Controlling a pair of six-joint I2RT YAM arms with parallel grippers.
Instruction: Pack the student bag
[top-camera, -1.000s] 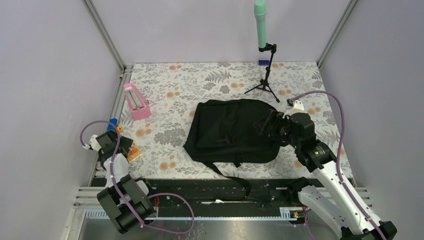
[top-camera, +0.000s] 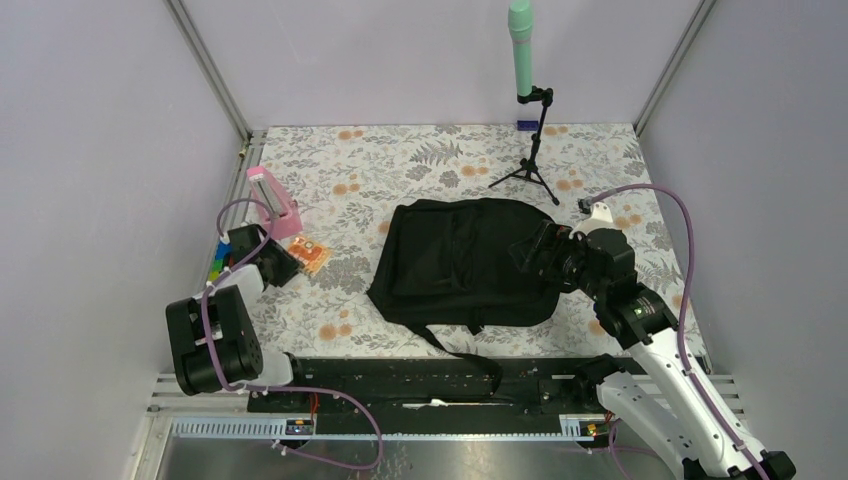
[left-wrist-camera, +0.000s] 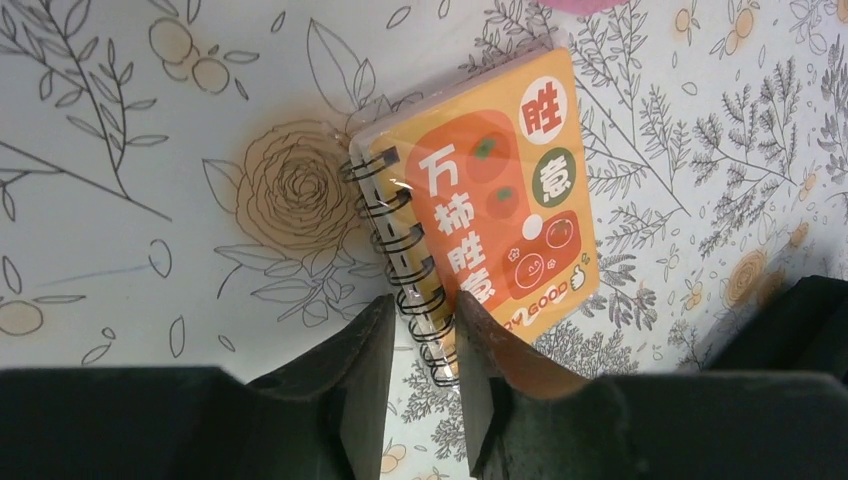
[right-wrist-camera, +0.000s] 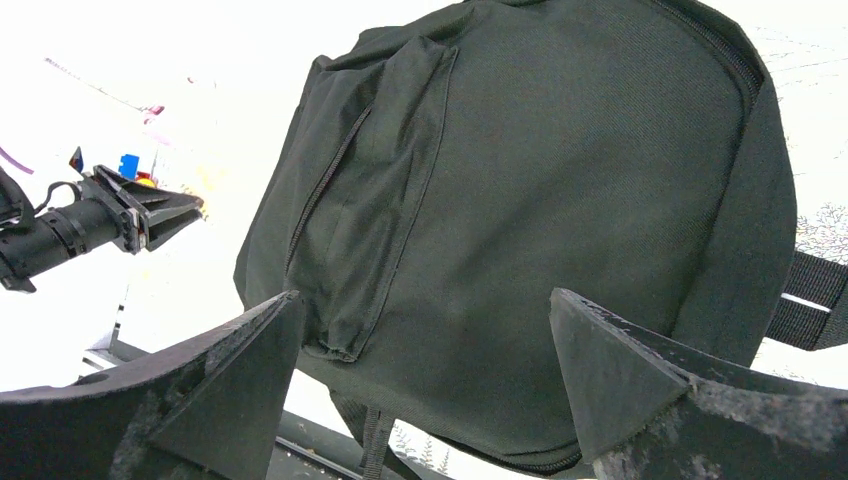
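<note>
An orange spiral notebook with white characters lies at the left of the table; in the top view it shows just right of my left gripper. In the left wrist view, the left gripper's fingertips are at its spiral edge, close together; whether they grip it is unclear. The black bag lies flat in the middle. My right gripper hangs open over the bag, nothing between its fingers.
A pink object stands behind the left gripper, with blue, green and yellow items partly hidden beside it. A tripod with a mint-green cylinder stands at the back. The floral table is otherwise largely clear.
My left arm has moved up the table and to the right, and the notebook has shifted the same way toward the bag. The right arm is essentially still.
</note>
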